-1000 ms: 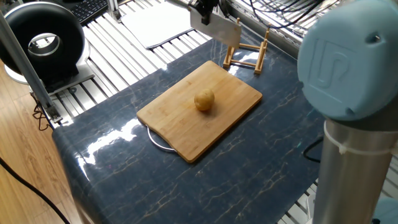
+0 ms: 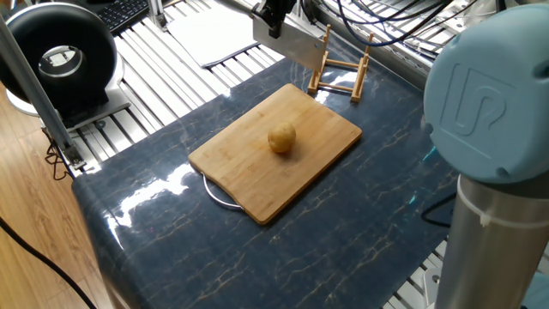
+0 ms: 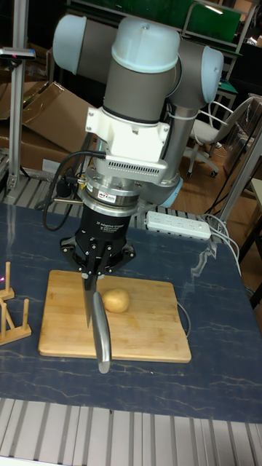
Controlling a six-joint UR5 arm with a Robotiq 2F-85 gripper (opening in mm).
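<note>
My gripper (image 3: 94, 273) is shut on a knife (image 3: 102, 330), a metal one with a broad blade and a steel handle, seen almost edge-on in exterior view 3. In exterior view 1 the blade of the knife (image 2: 296, 43) shows flat near the top, just left of a wooden rack (image 2: 341, 75), with only the tip of my gripper (image 2: 273, 26) in sight. A round yellow-brown potato (image 2: 281, 137) rests near the middle of the wooden cutting board (image 2: 236, 159). The knife hangs in the air, apart from the potato.
The board's metal handle (image 2: 219, 196) points away from the rack. Blue table surface (image 2: 360, 223) lies free around the board. Loose cables (image 2: 395, 17) run behind the rack, and a white power strip (image 3: 177, 226) lies at the table's edge.
The knife and gripper have shifted a little down and to the left in exterior view 1, away from the rack. The arm's blue joint has moved right and down. Potato and board are unmoved.
</note>
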